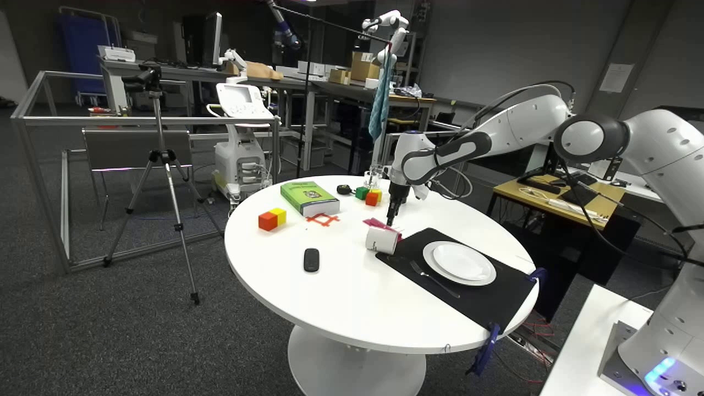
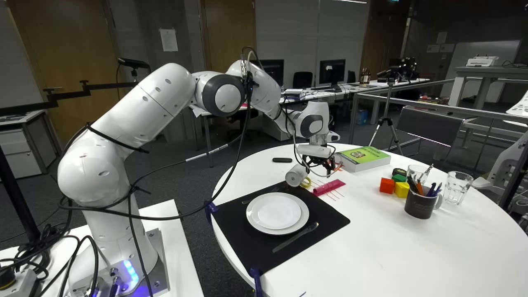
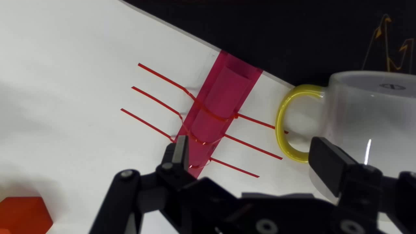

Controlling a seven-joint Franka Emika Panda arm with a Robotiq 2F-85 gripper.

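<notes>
My gripper is open above the table, its two fingers wide apart with nothing held. A white mug (image 3: 374,128) lies on its side at the right of the wrist view, its yellow handle (image 3: 281,126) towards the middle. The right finger (image 3: 329,160) overlaps the mug in that view; whether they touch, I cannot tell. A flat magenta strip (image 3: 220,101) with red lines across it runs between the fingers, and its near end is partly hidden by the left finger (image 3: 181,150). In exterior view 1 the mug (image 1: 381,240) rests beside the black placemat (image 1: 429,241).
White plates (image 2: 277,212) lie on the placemat with a fork (image 1: 432,277) and a knife (image 2: 295,237). A green book (image 2: 364,157), coloured cubes (image 2: 387,185), a dark pen mug (image 2: 419,203) and glasses (image 2: 458,187) stand around. The front left of the table is clear.
</notes>
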